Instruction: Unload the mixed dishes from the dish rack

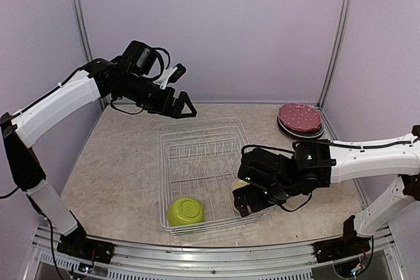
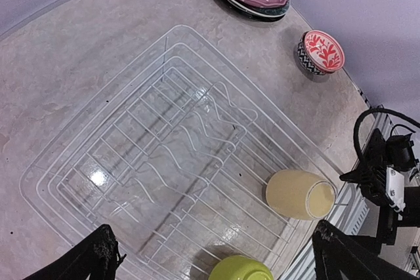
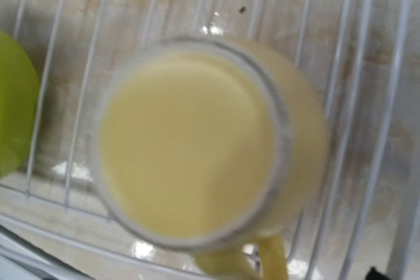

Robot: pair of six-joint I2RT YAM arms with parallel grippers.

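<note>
The wire dish rack (image 1: 168, 162) holds a green bowl (image 1: 185, 211) at front left and a pale yellow mug at front right, standing upside down with its handle toward the front in the right wrist view (image 3: 184, 142). My right gripper (image 1: 249, 198) is open just over the mug, hiding much of it in the top view. My left gripper (image 1: 184, 106) hangs open and empty above the back left of the rack.
A stack of plates with a pink one (image 1: 298, 116) on top stands at the back right. A patterned small bowl (image 2: 320, 52) is near the right wall. The counter left of the rack is clear.
</note>
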